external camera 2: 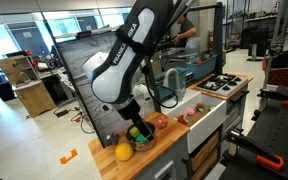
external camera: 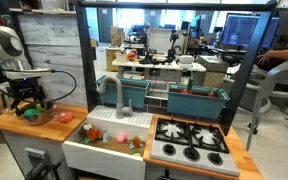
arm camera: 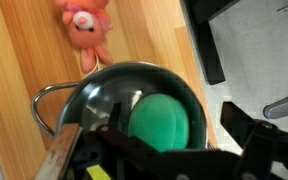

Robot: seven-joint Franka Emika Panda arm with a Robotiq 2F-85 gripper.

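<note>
A metal pot [arm camera: 104, 90] stands on the wooden counter with a round green object [arm camera: 159, 122] inside it. In the wrist view my gripper is open, its dark fingers apart on either side of the green object, with no grip on it. A bit of something yellow [arm camera: 99, 173] shows low in the pot, mostly hidden by the gripper. Exterior view 2 has the gripper [external camera 2: 137, 124] low over the pot [external camera 2: 144, 144], coming down from above; whether the fingertips touch anything there is too small to tell.
A pink plush toy [arm camera: 87, 30] lies on the counter beside the pot. A yellow ball [external camera 2: 124, 152] rests near the counter's end. The sink [external camera: 87, 158] and its faucet [external camera: 118, 95] are to the right, then a stove [external camera: 191, 143].
</note>
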